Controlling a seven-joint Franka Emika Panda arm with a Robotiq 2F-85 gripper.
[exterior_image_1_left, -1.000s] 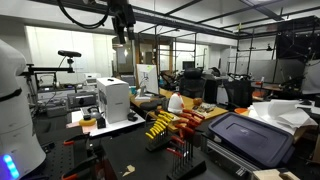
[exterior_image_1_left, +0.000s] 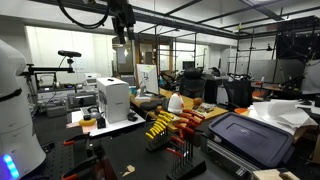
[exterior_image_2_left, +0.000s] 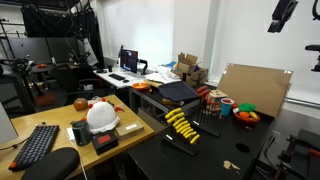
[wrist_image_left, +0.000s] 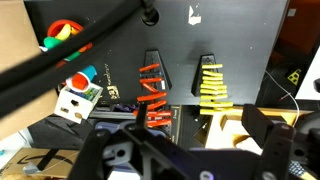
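My gripper hangs high over the dark table, far above everything on it. Its two black fingers stand wide apart along the bottom of the wrist view, so it looks open, with nothing held. Below is a black rack with a row of yellow pieces (wrist_image_left: 213, 88), also seen as slanting yellow pieces (exterior_image_2_left: 180, 125) in exterior view 2. Beside it stands a second black rack with orange-red pieces (wrist_image_left: 152, 90). In exterior view 1 the orange-red pieces (exterior_image_1_left: 187, 113) partly overlap the yellow ones.
A red bowl with colourful items (exterior_image_2_left: 246, 116) and a blue-and-white cup (exterior_image_2_left: 226, 106) stand beyond the racks. A dark blue lidded bin (exterior_image_1_left: 245, 135) lies to the right in exterior view 1. A white helmet (exterior_image_2_left: 102, 118) rests on a wooden desk. A dark cable crosses the wrist view.
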